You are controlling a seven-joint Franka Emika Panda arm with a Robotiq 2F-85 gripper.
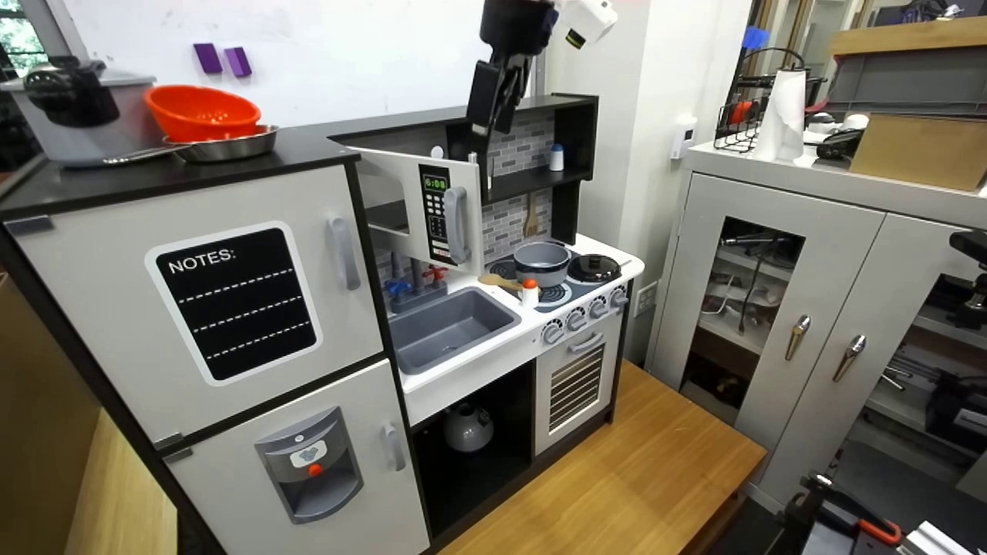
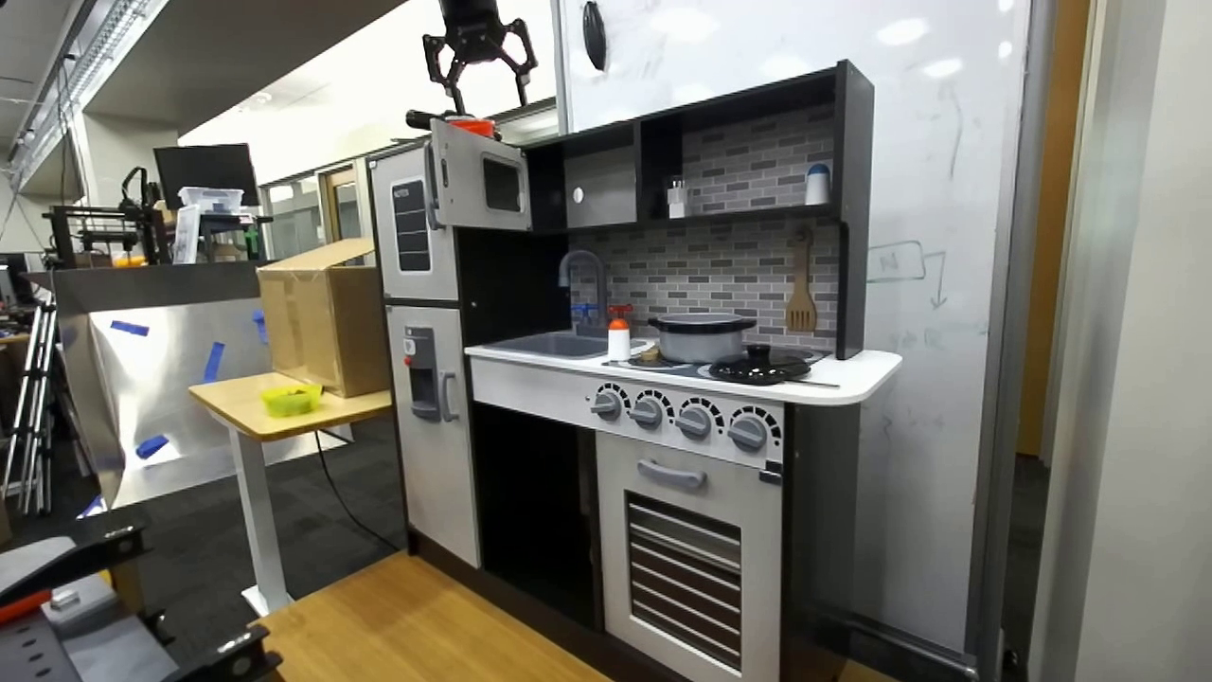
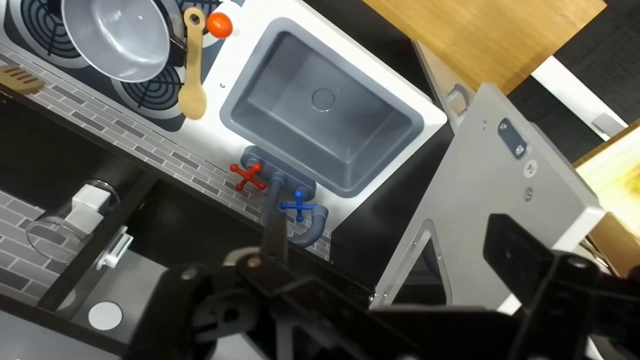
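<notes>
My gripper [image 2: 490, 104] stands open above the toy kitchen, its two fingers spread and nothing visible between them. In exterior view 1 it hangs over the shelf top, to the right of the microwave door [image 1: 421, 211] as seen there. That white door stands swung open, its grey handle [image 1: 455, 226] on the outer face. From the wrist view, the door's inner side [image 3: 480, 180] is below the right-hand finger [image 3: 510, 252], apart from it as far as I can tell. The grey sink [image 3: 342, 102] lies below, with red [image 3: 247, 176] and blue [image 3: 298, 206] taps.
A grey pot [image 1: 543, 264], a black lid [image 1: 594, 268], a wooden spoon [image 3: 192, 72] and a red-topped shaker [image 1: 529, 294] sit around the stove. On the fridge top are a red colander [image 1: 202, 112], a pan and a large pot [image 1: 88, 120]. Air above the sink is clear.
</notes>
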